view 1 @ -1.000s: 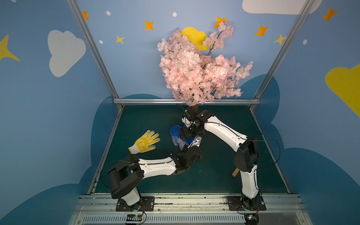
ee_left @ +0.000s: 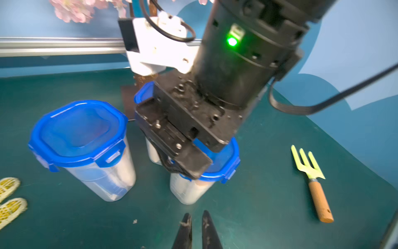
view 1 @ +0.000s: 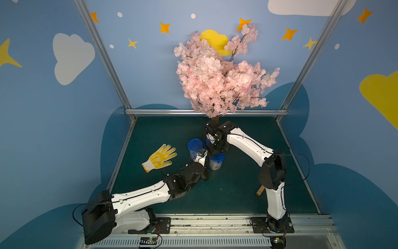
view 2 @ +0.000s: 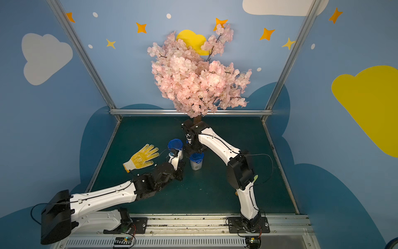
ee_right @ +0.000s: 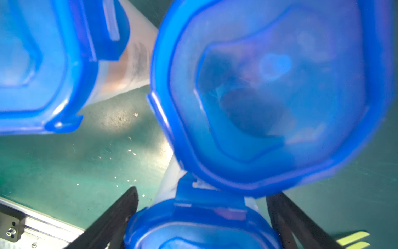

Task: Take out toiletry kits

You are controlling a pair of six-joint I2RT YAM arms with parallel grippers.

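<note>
Three clear tubs with blue lids stand on the dark green table: a left tub [view 1: 195,144], a front-right tub [view 1: 216,163], and a rear tub [ee_left: 143,92] largely hidden by my right arm. In the left wrist view, my left gripper is shut, its thin fingertips nearly together and nothing between them, in front of the tubs. My right gripper is open, its dark fingers on either side of the front-right tub's lid [ee_right: 203,232]; whether they touch it cannot be told. The rear tub's lid fills the upper right of that view.
A yellow-and-white glove [view 1: 160,158] lies left of the tubs. A small hand fork [ee_left: 317,195] with a wooden handle lies to the right. An artificial blossom tree [view 1: 219,74] rises behind. Both arms are close together around the tubs.
The front-right tub has shifted rightward, away from the left tub. My left arm has swung left, uncovering the front-right tub. My right gripper has shifted slightly right.
</note>
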